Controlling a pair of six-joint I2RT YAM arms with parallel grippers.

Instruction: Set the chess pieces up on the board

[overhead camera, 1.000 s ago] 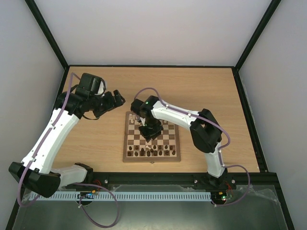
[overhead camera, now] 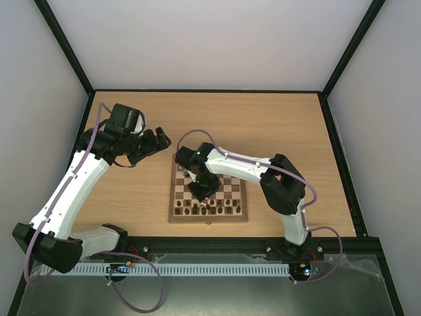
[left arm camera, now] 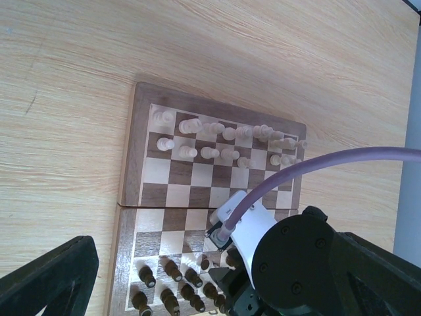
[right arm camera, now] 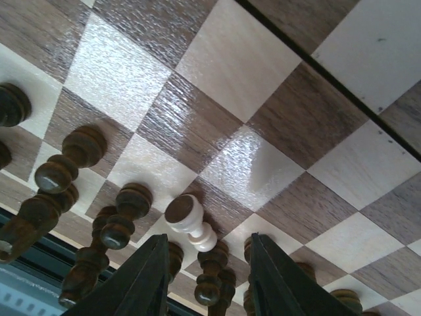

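The wooden chessboard (overhead camera: 241, 197) lies on the table with dark pieces (overhead camera: 220, 210) along its near side. White pieces (left arm camera: 209, 128) stand on the far half, seen in the left wrist view. One white piece (right arm camera: 192, 222) lies tipped over beside the dark pieces, its brown-bottomed base showing. My right gripper is open over it, with the piece's head showing in the gap between the fingertips, not gripped. From above, that gripper hides the piece. My left gripper (overhead camera: 162, 137) hangs open and empty, up and left of the board.
Dark pieces (right arm camera: 135, 201) crowd close around the right fingers. A seam (left arm camera: 171, 207) crosses the board's middle. The right arm (overhead camera: 237, 164) covers part of the board from above. Bare table (overhead camera: 289, 125) lies behind and to the right.
My right gripper went slightly left and toward the near row of dark pieces, covering the tipped white piece that showed earlier from above. The left arm has sunk slightly.
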